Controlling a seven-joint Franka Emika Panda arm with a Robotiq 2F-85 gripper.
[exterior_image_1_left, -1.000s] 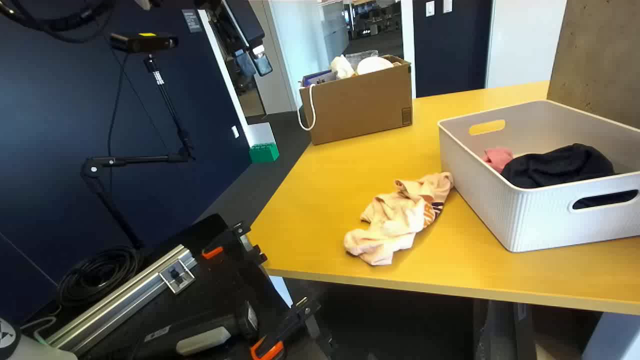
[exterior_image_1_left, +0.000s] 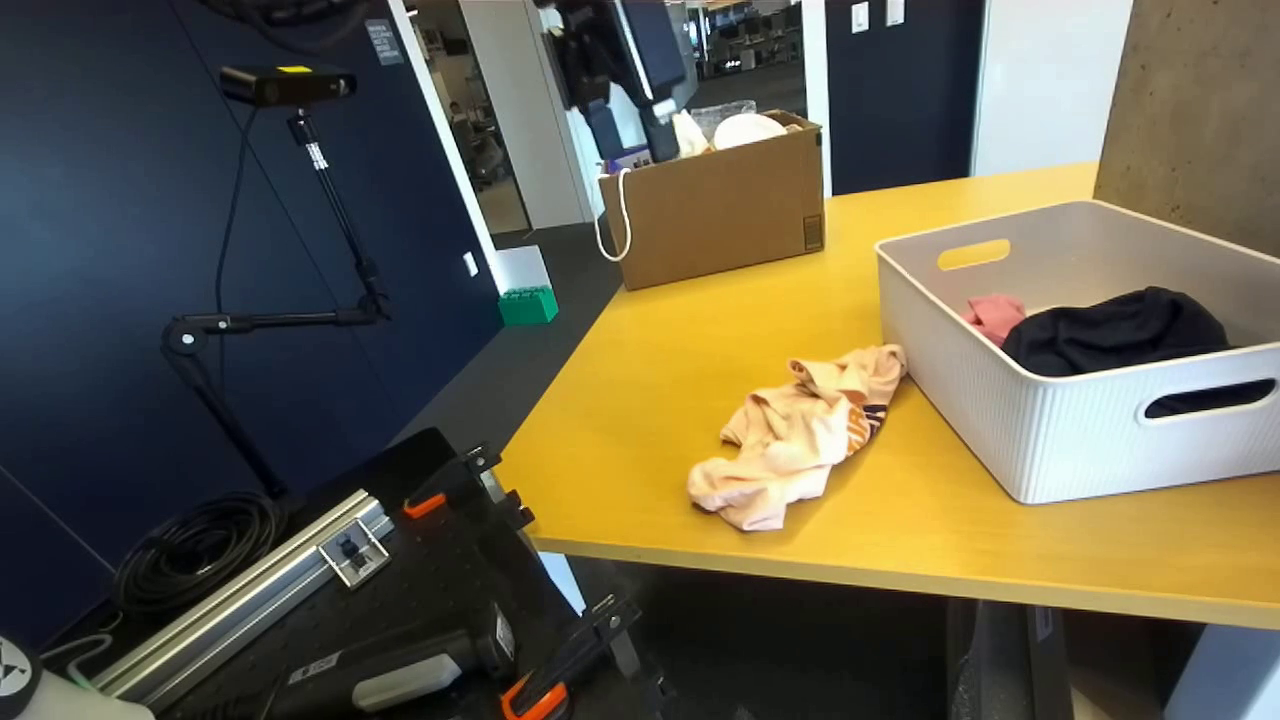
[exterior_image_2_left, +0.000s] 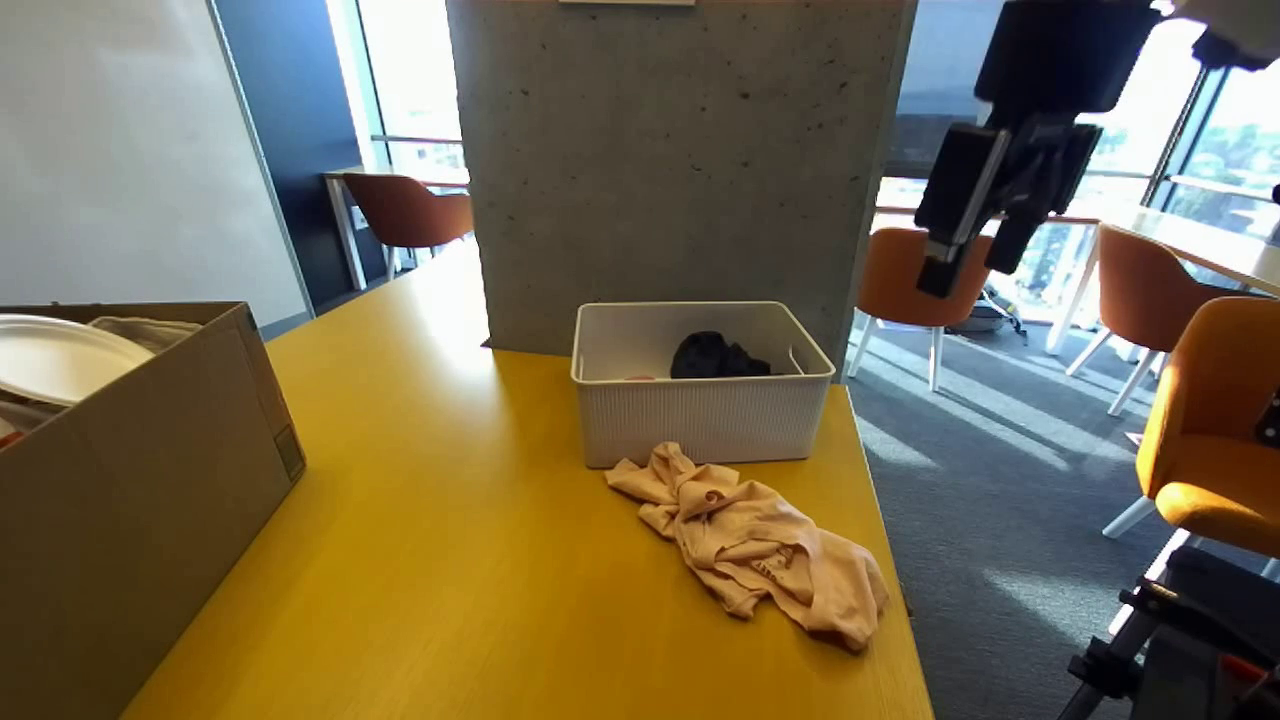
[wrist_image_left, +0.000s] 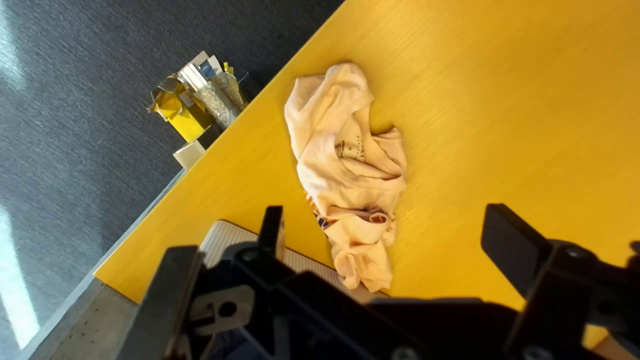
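Observation:
A crumpled peach shirt (exterior_image_1_left: 786, 444) with a printed patch lies on the yellow table, its far end close against the side of a white ribbed bin (exterior_image_1_left: 960, 396). Inside that bin rest a black cloth (exterior_image_1_left: 1116, 332) and a pink cloth (exterior_image_1_left: 993, 316). High above the table in exterior view 2, my gripper (exterior_image_2_left: 974, 266) is open and empty, well clear of the shirt. From the wrist view, the whole shirt (wrist_image_left: 351, 174) shows beyond the spread fingers, while the bin is mostly hidden behind the gripper's body.
A cardboard box (exterior_image_1_left: 726, 204) full of items stands at the table's far end in exterior view 1. A concrete pillar (exterior_image_2_left: 672, 180) rises behind the bin. Bare tabletop (exterior_image_2_left: 456, 516) stretches between box and shirt. The shirt lies near one table edge.
In exterior view 1 my gripper has moved right and a little lower, now appearing in front of the cardboard box's left part. Shirt and bin have stayed put.

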